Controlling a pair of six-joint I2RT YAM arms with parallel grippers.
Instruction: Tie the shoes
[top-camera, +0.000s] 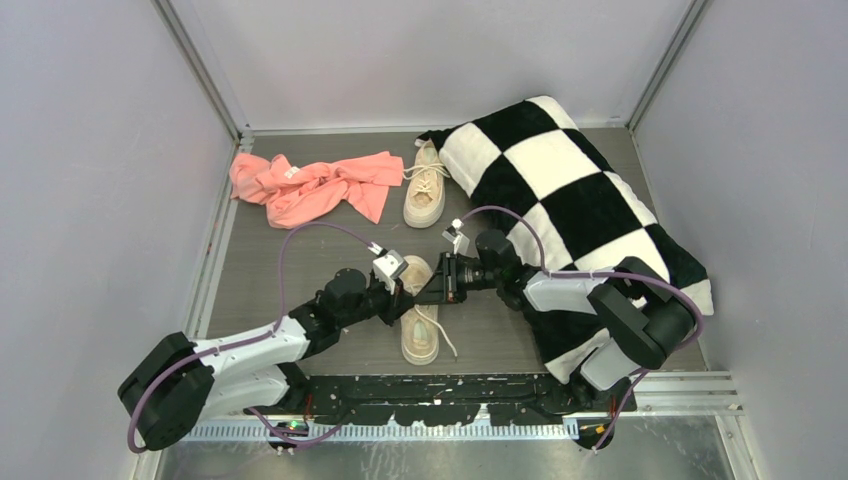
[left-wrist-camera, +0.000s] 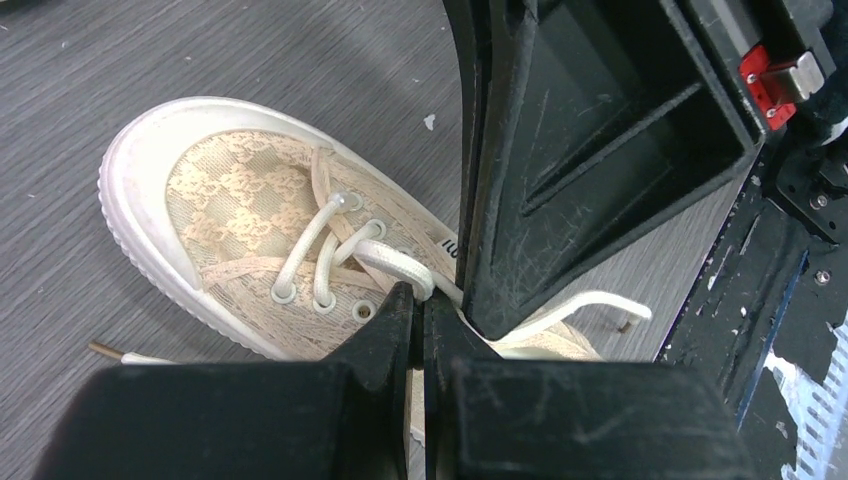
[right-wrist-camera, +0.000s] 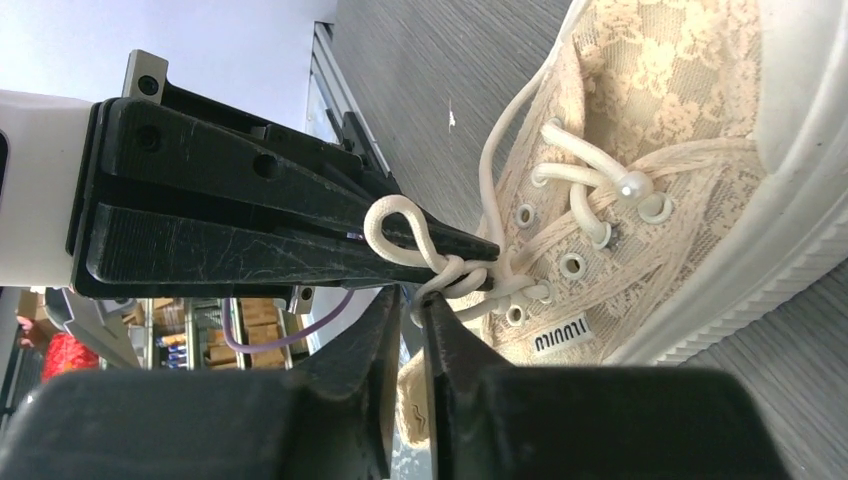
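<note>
A beige lace-patterned shoe (top-camera: 420, 345) lies on the floor beneath both grippers. Its toe and eyelets show in the left wrist view. My left gripper is shut at the shoe's throat, with the white shoelace (left-wrist-camera: 400, 265) at its tips. From the right wrist view, a small lace loop (right-wrist-camera: 392, 215) sticks up from the left fingers (right-wrist-camera: 330, 235), and more lace winds around their ends. My right gripper is slightly open close beside them, lace by its tips. Whether that lace lies between its fingers is unclear. One lace end (top-camera: 448, 343) trails right.
A second beige shoe (top-camera: 424, 205) with laces lies farther back. Behind on the left is a pink cloth (top-camera: 310, 190); a black-and-white checkered cushion (top-camera: 560, 170) fills the right side. Bare floor (top-camera: 260, 280) shows at left.
</note>
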